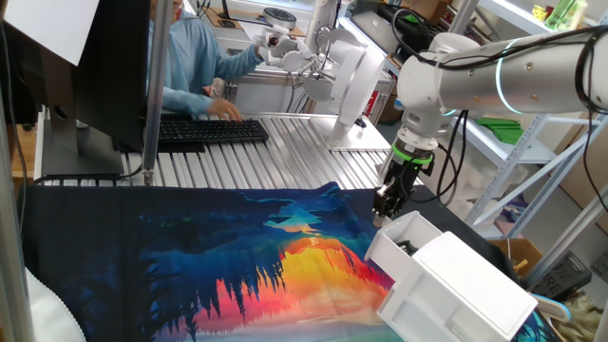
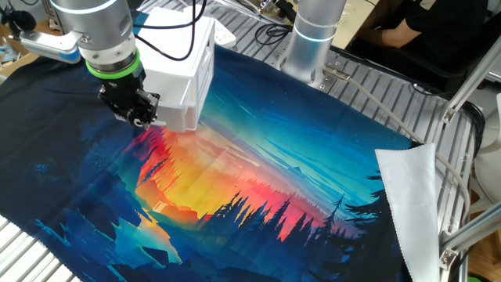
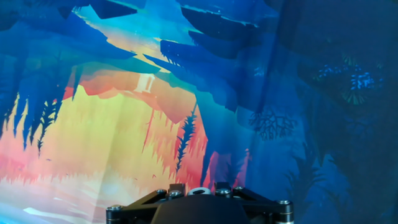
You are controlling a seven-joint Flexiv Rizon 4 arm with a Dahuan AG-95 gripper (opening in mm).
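A white box-like drawer unit (image 1: 475,285) stands on the printed cloth, its drawer (image 1: 388,249) pulled out toward the arm. Something dark lies inside the drawer, too small to make out. Right by the drawer's front end, my gripper (image 1: 382,217) points down, low over the cloth. From the other side, exterior view 2 has the gripper (image 2: 141,121) beside the drawer front (image 2: 176,116); whether they touch is unclear. Along the bottom of the wrist view, the gripper shows its fingers drawn in toward a small pale ring. Their tips are hidden, so whether the gripper is fully shut is unclear.
The colourful landscape cloth (image 1: 247,275) is bare across its middle. Beyond it lie a ribbed metal table (image 1: 294,152) and a keyboard (image 1: 214,130), where a person (image 1: 195,66) sits. A pale strip (image 2: 411,207) lies at the cloth's edge.
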